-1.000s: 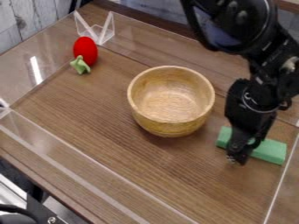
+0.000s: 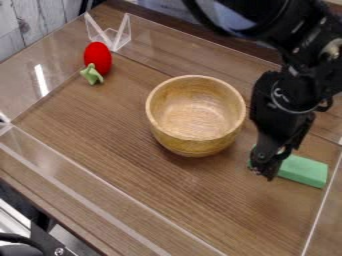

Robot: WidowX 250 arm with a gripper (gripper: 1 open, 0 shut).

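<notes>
My black gripper (image 2: 263, 161) is low at the right of the camera view, its fingertips over or beside the left end of a green block (image 2: 301, 172) that lies flat on the wooden table (image 2: 147, 210). Whether the fingers touch the block, and whether they are open or shut, is unclear. A yellow wooden bowl (image 2: 185, 110) sits just left of the gripper.
A red object with a green end (image 2: 98, 58) lies at the upper left, with a clear plastic stand (image 2: 110, 32) behind it. The left and front of the table are clear.
Since a second ago the gripper has moved a little further left, to the green block's left end.
</notes>
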